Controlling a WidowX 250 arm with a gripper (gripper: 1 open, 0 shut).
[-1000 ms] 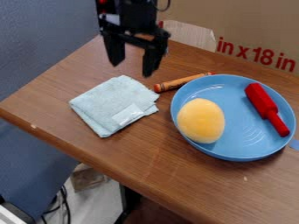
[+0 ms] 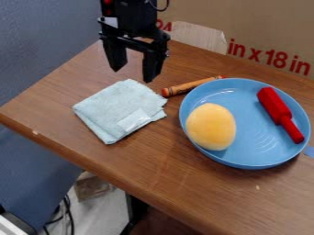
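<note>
The black gripper [image 2: 132, 61] hangs at the top, above the wooden table, with its two fingers spread open and nothing between them. A folded pale blue cloth [image 2: 119, 111] lies on the table below it. An orange stick [image 2: 186, 86] lies right of the cloth. On the right a blue plate [image 2: 251, 156] holds a yellow rounded object [image 2: 211, 128] and a red bottle-like object [image 2: 276, 111].
The table [image 2: 160, 184] has bare wood in front and at the back left. A cardboard box [image 2: 263, 32] stands behind. The table's left edge drops to a floor with cables [image 2: 64, 213].
The gripper looked motion-blurred about a second ago and now is sharp, hanging at nearly the same place. The objects on the table have not moved.
</note>
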